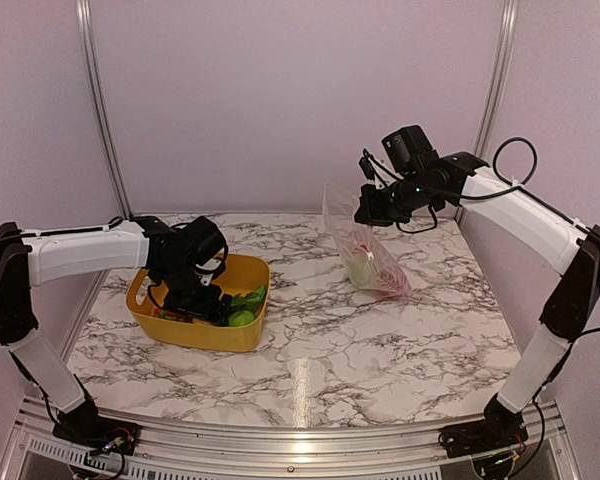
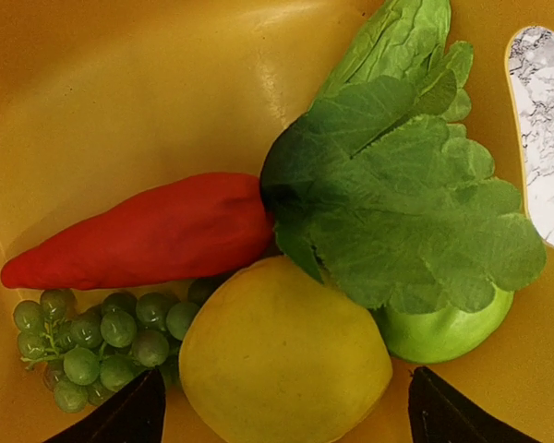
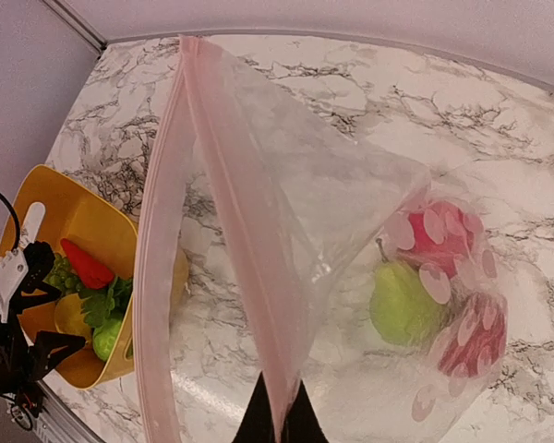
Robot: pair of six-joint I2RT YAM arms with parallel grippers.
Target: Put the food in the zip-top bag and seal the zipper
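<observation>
In the top view the clear, pink-edged zip bag (image 1: 352, 240) hangs with its mouth up. My right gripper is shut on the bag's rim. Through the film in the right wrist view show a green pear-like fruit (image 3: 404, 305) and a pink-red item (image 3: 436, 238). My left gripper (image 1: 208, 308) is open, down inside the yellow bin (image 1: 242, 338). Its fingers (image 2: 134, 413) stand on either side of a yellow fruit (image 2: 282, 355). Around that fruit lie a red pepper (image 2: 148, 235), green grapes (image 2: 111, 337), leafy greens (image 2: 397, 194) and a round green item (image 2: 448, 328).
A raised bin wall with a handle slot (image 2: 547, 138) surrounds the food. Bare marble table (image 1: 310, 310) lies between bin and bag, and the table's front is clear. A metal rail (image 1: 380, 432) runs along the front edge.
</observation>
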